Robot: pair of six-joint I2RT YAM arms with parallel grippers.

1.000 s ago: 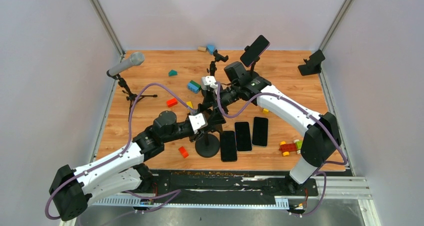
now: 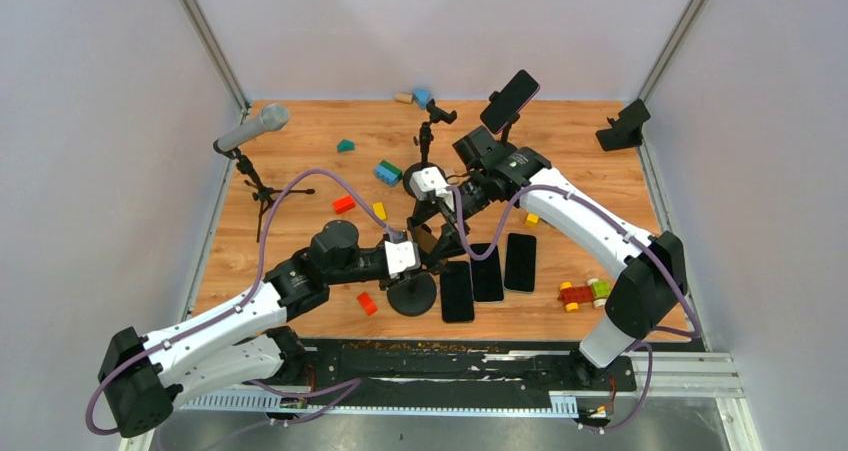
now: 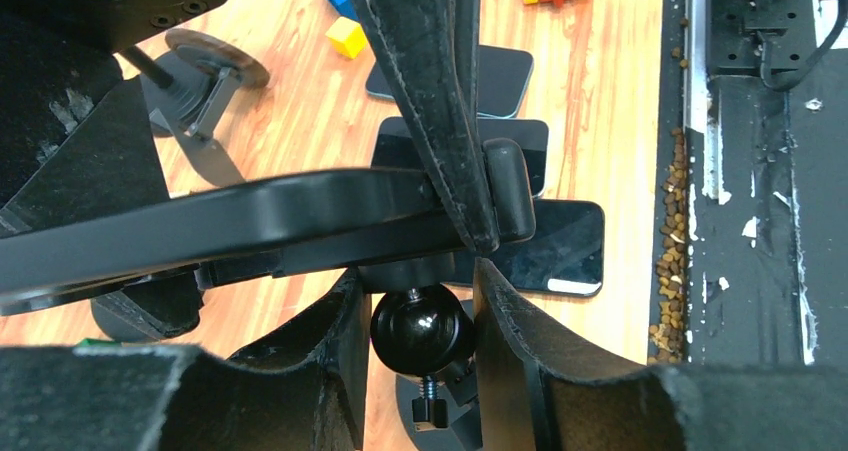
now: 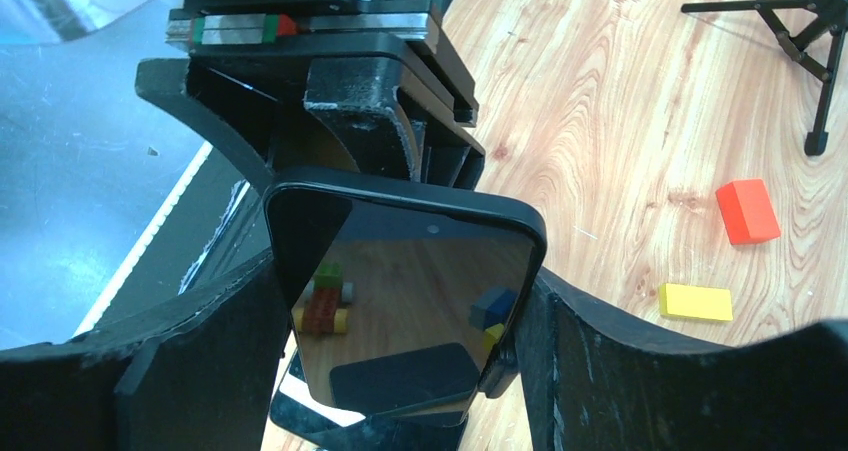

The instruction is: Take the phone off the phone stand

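Observation:
A phone stand with a round black base (image 2: 412, 293) stands at the front middle. My left gripper is shut on its neck, around the black ball joint under the holder. My right gripper (image 2: 440, 233) is above it, shut on a dark phone (image 4: 400, 291), seen end-on in the right wrist view with a glossy face reflecting the blocks. The two grippers are very close together; whether the phone still touches the stand's holder is hard to tell.
Three phones (image 2: 520, 261) lie right of the base. Another phone on a stand (image 2: 510, 101) is at the back, a microphone (image 2: 250, 131) at the left, a dark holder (image 2: 622, 131) at the back right. Small blocks (image 2: 344, 204) and a toy car (image 2: 577, 296) lie about.
My right gripper has moved slightly right and toward the front of the table in the top view. My left gripper has shifted slightly right.

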